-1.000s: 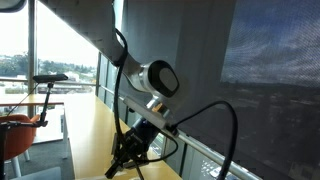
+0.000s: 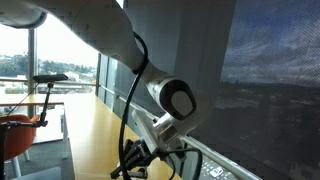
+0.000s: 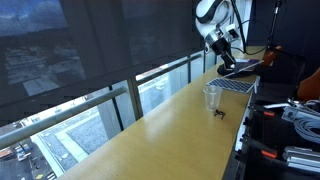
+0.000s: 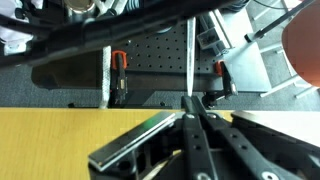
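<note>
In the wrist view my gripper is shut above the table's edge, its dark fingers meeting near the middle of the picture. A thin white stick [image 4: 190, 60] runs straight out ahead of the fingertips; I cannot tell whether it is held between them. In exterior view 2 the arm reaches down at the far end of the table, near a pale cup [image 3: 212, 97]. A small dark object [image 3: 220, 114] lies beside that cup. Exterior view 1 shows the gripper [image 2: 125, 172] low, near the bottom edge of the picture.
The long yellow table [image 3: 140, 140] is mostly bare towards the near left. A window rail and dark blind [image 3: 100, 45] line one side. Beyond the table edge is a dark perforated base plate [image 4: 160, 60] with clamps. Black cables hang round the arm.
Over the last second the arm has come nearer to the exterior view 1 camera and grown larger in the picture. The cable loop beside it has shifted.
</note>
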